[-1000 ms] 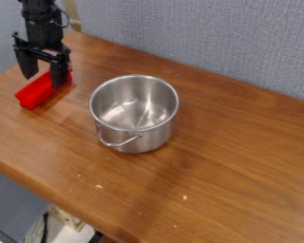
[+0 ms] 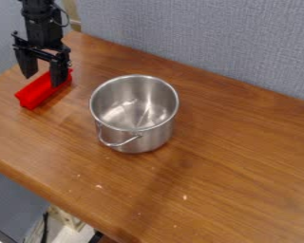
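Note:
The black gripper (image 2: 42, 59) is at the upper left, its fingers open, just over a red rectangular block (image 2: 43, 90) lying near the table's left edge. Whether its fingertips touch the block is hard to tell. A large steel pot (image 2: 134, 112) with a wire handle stands in the middle, to the right of the block.
The wooden table (image 2: 231, 180) is bare to the right of and in front of the pot. A grey wall (image 2: 205, 33) runs along the back. Cables lie beyond the table's edge at the lower left.

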